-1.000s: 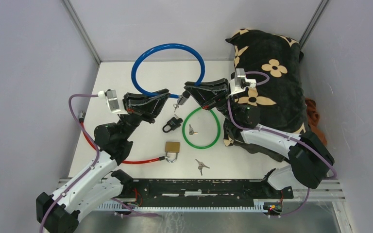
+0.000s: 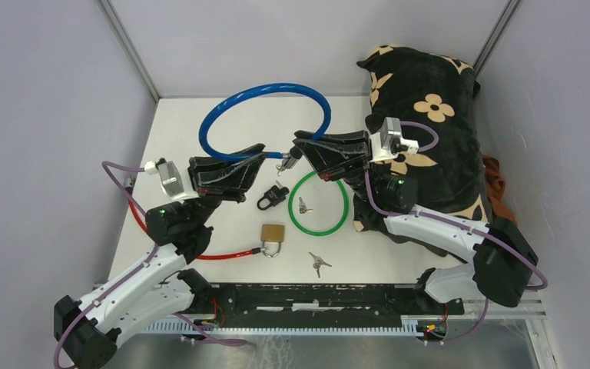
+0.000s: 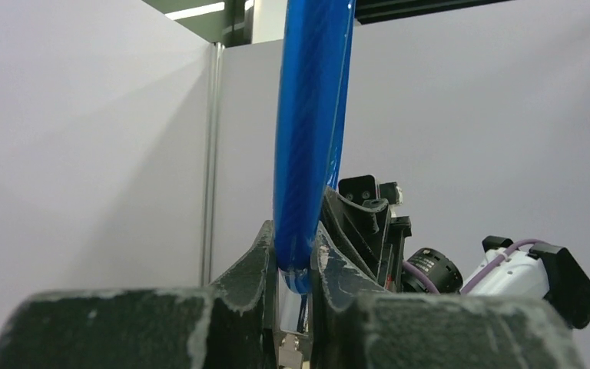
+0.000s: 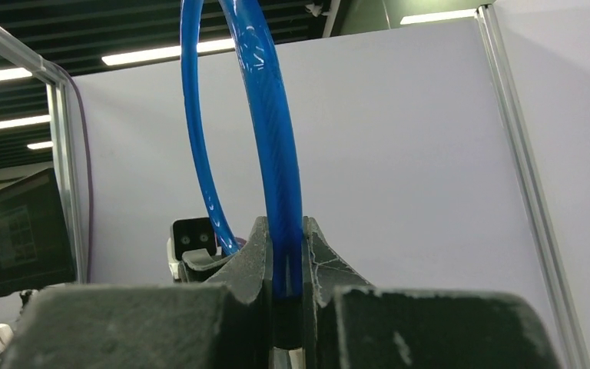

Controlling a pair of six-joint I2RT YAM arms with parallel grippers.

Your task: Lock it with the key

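Note:
A blue cable lock [image 2: 265, 90] is held up in a loop between both arms. My left gripper [image 2: 257, 152] is shut on one end of it; in the left wrist view the blue tube [image 3: 303, 131] runs down into the fingers, with metal visible below. My right gripper [image 2: 305, 141] is shut on the tube's other end, near the metal lock body [image 2: 292, 157]; the right wrist view shows the tube [image 4: 265, 115] between its fingers. Keys [image 2: 280, 168] dangle below the lock body. Whether the two ends are joined is unclear.
On the white table [image 2: 169, 123] lie a black padlock [image 2: 273, 197], a brass padlock [image 2: 273, 234] with a red cable [image 2: 227, 256], a green ring [image 2: 315, 231] and loose keys [image 2: 318, 261]. A dark pillow [image 2: 430, 77] fills the right side.
Both grippers and the blue loop have shifted slightly toward the front in the top view, the right arm a little rightward as well. Both grippers stay shut on the lock.

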